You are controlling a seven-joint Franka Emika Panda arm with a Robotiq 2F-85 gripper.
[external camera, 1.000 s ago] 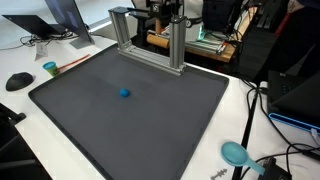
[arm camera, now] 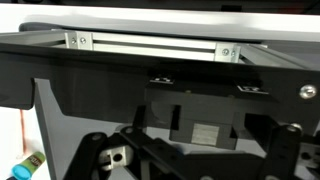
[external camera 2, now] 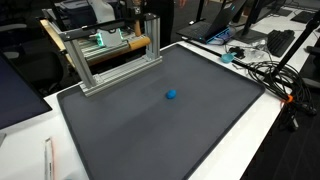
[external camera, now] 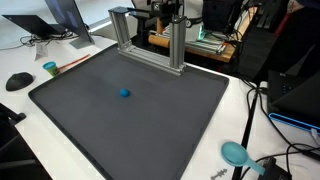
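Observation:
In the wrist view my gripper faces a dark panel (arm camera: 75,85). Its dark fingers appear spread apart, and a black block with a pale label (arm camera: 205,133) shows between them. No clear grip on the block is visible. On the grey mat lies a small blue object (external camera: 124,92), seen also as a blue piece (external camera 2: 171,94) in exterior view 2, well away from the metal frame. This upright metal frame (external camera: 150,61) stands along the mat's far edge. The gripper is hard to make out in either exterior view.
The grey mat (external camera: 115,130) is otherwise clear. Beyond its left side stand a green tub with a teal lid (external camera: 50,68) and a black computer mouse (external camera: 19,81). A turquoise spoon-like item (external camera: 238,156) and black cables lie at the near right.
In exterior view 1, the dark shape around the orange part at the top of the metal frame has shifted slightly. The blue object and the items on the table have stayed put.

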